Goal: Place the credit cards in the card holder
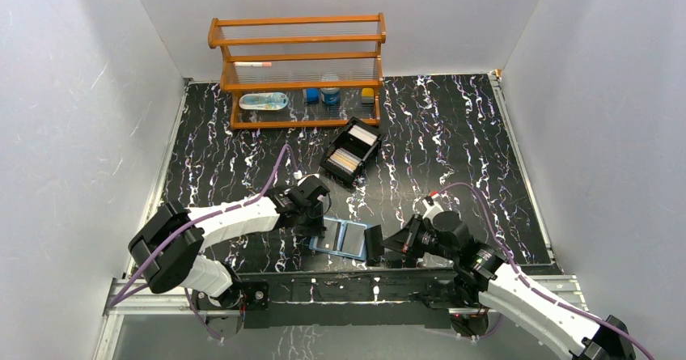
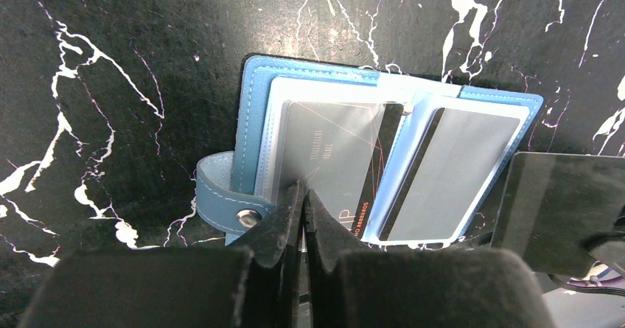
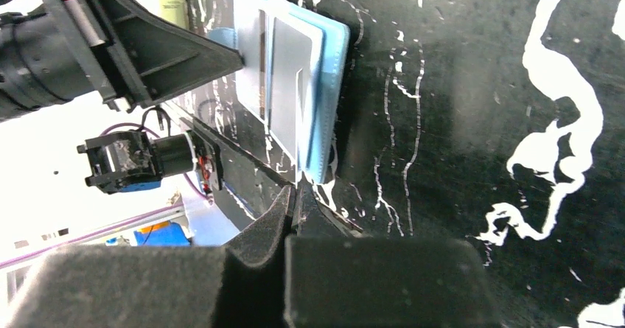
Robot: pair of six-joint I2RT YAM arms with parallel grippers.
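Observation:
The blue card holder (image 2: 317, 70) lies spread out on the dark marbled table, a strap with a snap at its left. A clear pocket with a dark-striped card (image 2: 332, 144) is on its left half, and another striped clear pocket (image 2: 461, 166) on its right. Over the left pocket, my left gripper is shut, nothing visible between its fingers. Beside the holder's right edge, my right gripper (image 1: 386, 247) is shut on a dark card (image 2: 560, 210). That card shows edge-on in the right wrist view, as a thin pale line rising from the fingertips.
A black box (image 1: 353, 151) with several cards in slots stands behind the holder. A wooden rack (image 1: 299, 85) with small items is at the back. The table's right side is clear, and its front edge runs close below the holder.

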